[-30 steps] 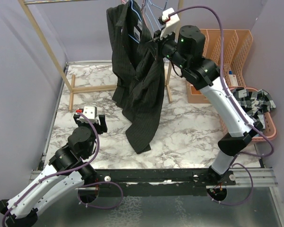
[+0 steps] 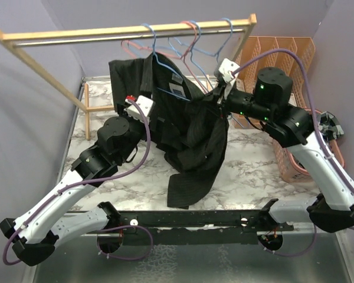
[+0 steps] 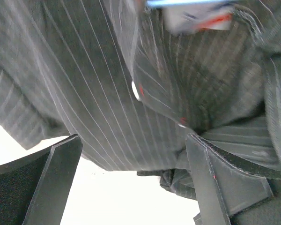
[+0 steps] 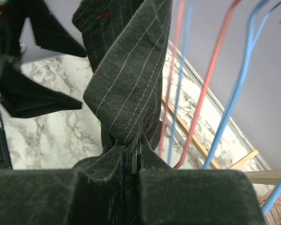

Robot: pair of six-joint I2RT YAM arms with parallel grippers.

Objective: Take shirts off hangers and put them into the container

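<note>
The dark pinstriped shirt (image 2: 193, 159) hangs from a blue hanger (image 2: 169, 69) on the wooden rack, bunched and spilling toward the front. My right gripper is shut on a bunch of its fabric beside the hangers. In the top view, my left gripper is mostly behind its own arm, at the shirt's left side; in the left wrist view, its open fingers (image 3: 47, 183) face the striped cloth (image 3: 107, 117), with a blurred label near the top.
The rack's top bar (image 2: 106, 32) carries several red and blue hangers. An orange divided organizer (image 2: 301, 53) and a pink basket (image 2: 295, 171) stand at the right. Pale marble surface shows left and front of the shirt.
My left gripper has risen from the front left to the shirt. The right gripper, holding cloth, has come down from its higher position, and the shirt's lower part has shifted.
</note>
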